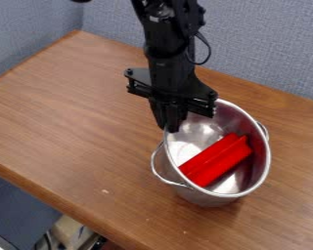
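Observation:
My black gripper [171, 122] points down at the left rim of a steel pot [253, 174] with loop handles. Its fingertips are at or just inside the rim and look shut; whether they touch or pinch the rim is unclear. Red bar-shaped objects [217, 157] lie in the bottom of the pot, to the right of and below the fingertips.
The wooden table [67, 107] is clear to the left and behind. Grey padded walls stand at the back and left. The table's front-left edge borders a dark area with cables at the lower left.

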